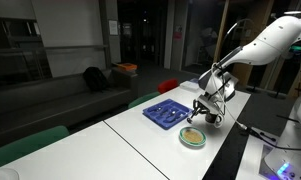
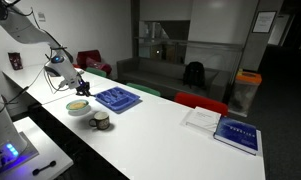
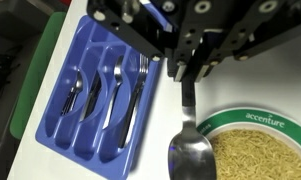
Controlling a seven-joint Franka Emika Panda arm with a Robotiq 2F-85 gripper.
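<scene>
In the wrist view a metal spoon (image 3: pixel 192 152) hangs bowl outward from my gripper, which is shut on its handle. The spoon's bowl overlaps the near rim of a white bowl with a green band (image 3: pixel 221 119); whether they touch I cannot tell. Yellowish grain-like food (image 3: pixel 255 156) fills that bowl. Beside it lies a blue cutlery tray (image 3: pixel 106 162) with forks, knives and spoons in its compartments. From exterior view 1, my gripper (image 1: pixel 195 116) is low over the table, between the tray (image 1: pixel 165 113) and the bowl (image 1: pixel 192 137).
A dark mug (image 2: pixel 100 120) stands near the bowl in exterior view 2. Books (image 2: pixel 238 135) lie at the table's far end. Much of the white table (image 1: pixel 100 150) is clear. Chairs, including a red one (image 2: pixel 202 104), stand along its edge.
</scene>
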